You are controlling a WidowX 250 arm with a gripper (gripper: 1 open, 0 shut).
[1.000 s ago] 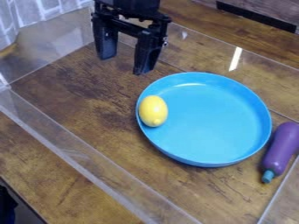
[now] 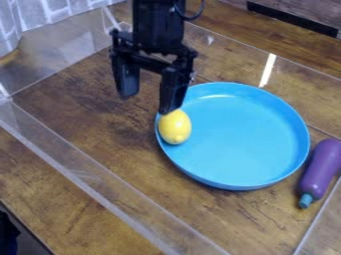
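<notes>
My gripper [image 2: 150, 80] hangs open in the upper middle of the camera view, its two dark fingers spread wide, with nothing seen between them. Just below its right finger a yellow egg-shaped object [image 2: 173, 127] lies in the left part of a round blue dish [image 2: 246, 134]. The gripper is above and behind the yellow object.
A purple cylindrical object [image 2: 320, 171] with a blue tip lies right of the dish. The wooden surface to the left is bare. Clear panels run along the left and front edges.
My gripper has come down and toward the front, closer to the yellow object and the dish's rim. The objects have not moved.
</notes>
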